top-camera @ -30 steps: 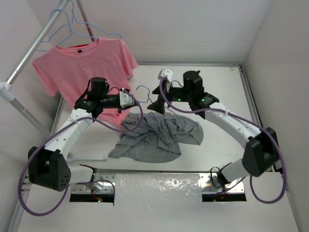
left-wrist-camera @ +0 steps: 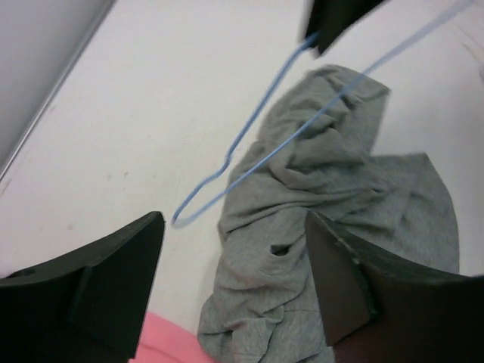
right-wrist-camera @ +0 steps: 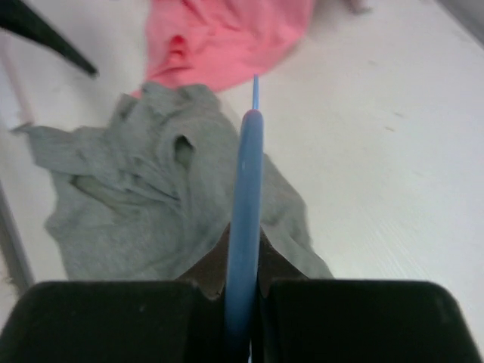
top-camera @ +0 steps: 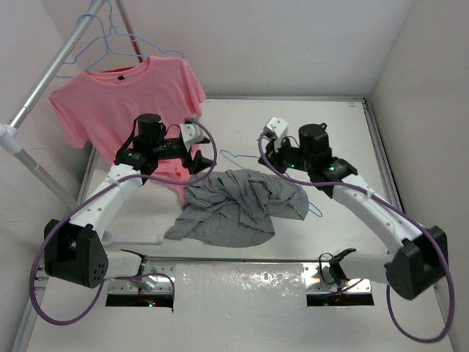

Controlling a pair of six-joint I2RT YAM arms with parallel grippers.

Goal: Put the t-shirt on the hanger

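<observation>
A blue hanger [top-camera: 314, 209] is held over the table by my right gripper [top-camera: 271, 155], which is shut on it; in the right wrist view the hanger [right-wrist-camera: 246, 189] runs up from between the fingers. My left gripper [top-camera: 196, 160] is open and empty; in the left wrist view the hanger's end [left-wrist-camera: 185, 212] hangs just beyond its fingertips. Below both, a crumpled grey t shirt [top-camera: 238, 213] lies on the white table.
A pink t shirt [top-camera: 139, 95] hangs on a metal rail [top-camera: 44, 84] at the left, with further blue hangers [top-camera: 110, 44]. The table's back right [top-camera: 330, 132] is clear. Walls border the sides.
My right gripper has moved right with the hanger, away from my left gripper. The left gripper now stands open with the hanger out of its fingers. The grey shirt lies unchanged.
</observation>
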